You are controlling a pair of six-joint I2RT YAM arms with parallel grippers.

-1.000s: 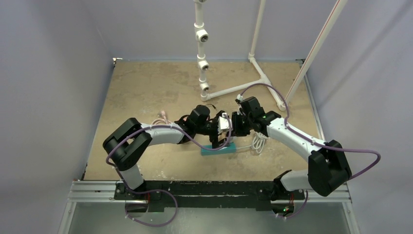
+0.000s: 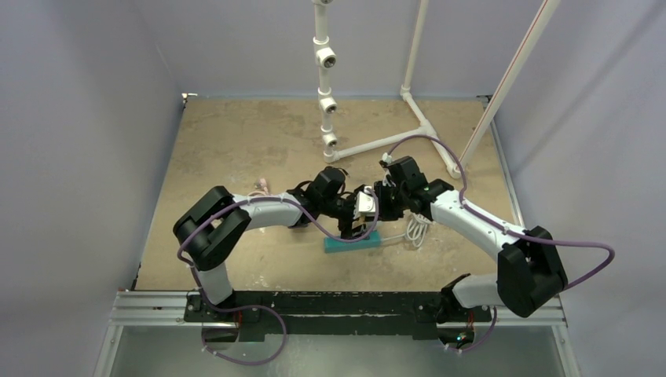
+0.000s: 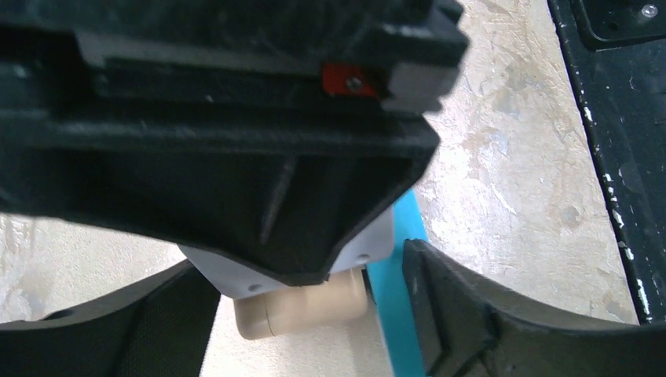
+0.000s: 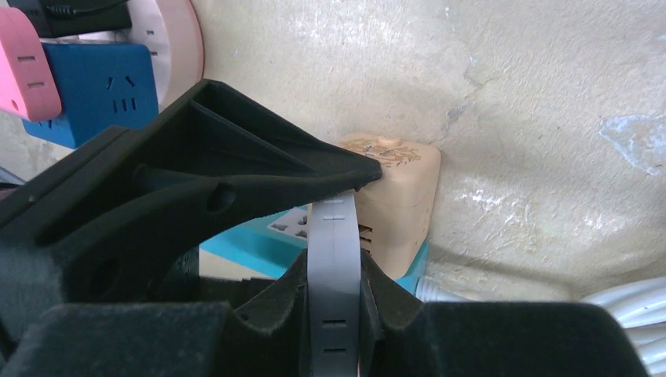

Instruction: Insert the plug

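Both grippers meet over the teal power strip (image 2: 342, 245). In the right wrist view my right gripper is shut on a grey plug (image 4: 334, 259), with a beige socket adapter (image 4: 400, 196) at its end, held above the strip. In the left wrist view the beige adapter (image 3: 298, 310) shows below the other gripper, between the dark, blurred fingers of my left gripper, which stands part open; whether they touch it is unclear. How far the plug sits relative to the socket holes is hidden.
Pink and blue socket blocks (image 4: 94, 90) lie beside the work in the right wrist view. A coiled white cable (image 2: 418, 229) lies right of the strip. White pipe framing (image 2: 377, 141) stands behind. The table front left is clear.
My left arm has shifted a little to the right, toward the right gripper. The right arm looks almost unchanged.
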